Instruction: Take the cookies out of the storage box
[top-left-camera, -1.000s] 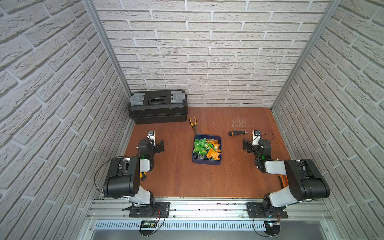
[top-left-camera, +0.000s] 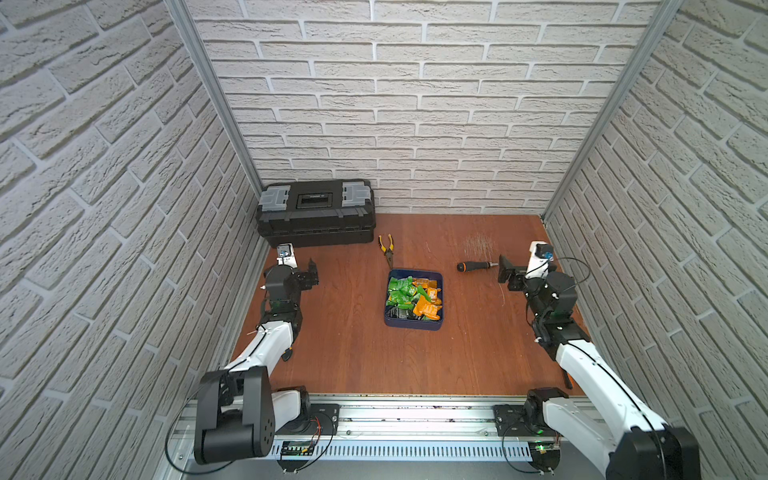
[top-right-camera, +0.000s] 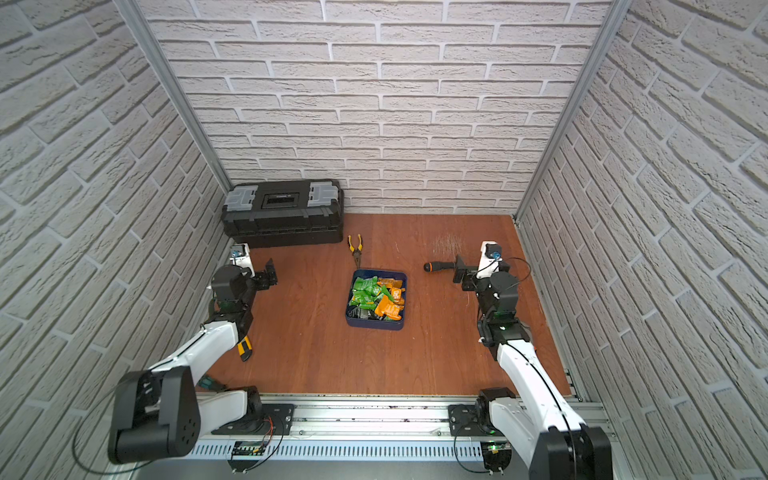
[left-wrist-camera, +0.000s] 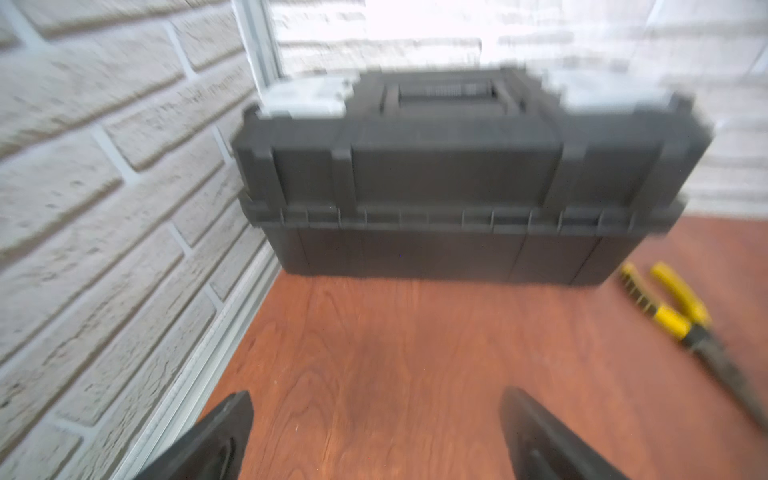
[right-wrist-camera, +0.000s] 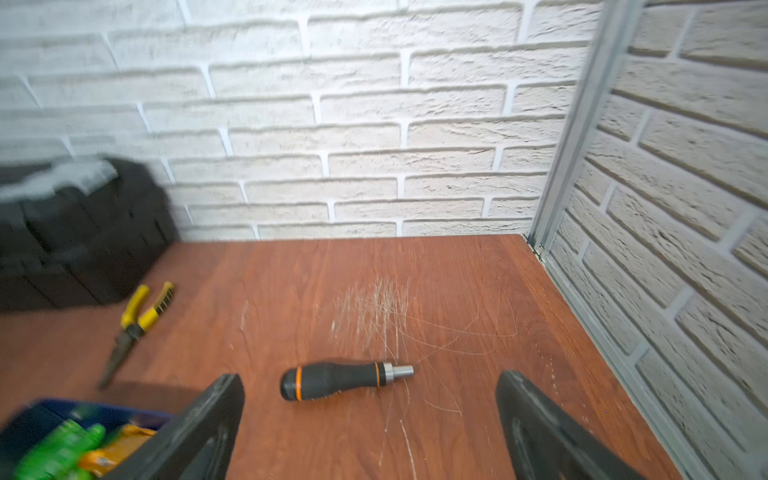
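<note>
A dark blue storage box (top-left-camera: 413, 323) full of green packets (top-left-camera: 402, 292) and orange packets (top-left-camera: 426, 309) sits mid-table; some are wrapped snack packs, likely cookies. My left gripper (top-left-camera: 305, 278) is raised at the left side, apart from the box, open and empty; in its wrist view it faces the black toolbox (left-wrist-camera: 456, 176). My right gripper (top-left-camera: 509, 270) is raised to the right of the box, open with nothing between its fingers. In the right wrist view the box's corner shows at lower left, blurred.
Pliers (top-left-camera: 386, 249) lie behind the box, and a screwdriver (top-left-camera: 473, 266) lies behind right. The toolbox fills the back left corner. Other tools lie partly hidden under the arms at both sides. Table space beside and before the box is clear.
Both arms have risen and stretched forward from their folded poses, the grippers moving toward the back and outward. The box and its packets have not moved.
</note>
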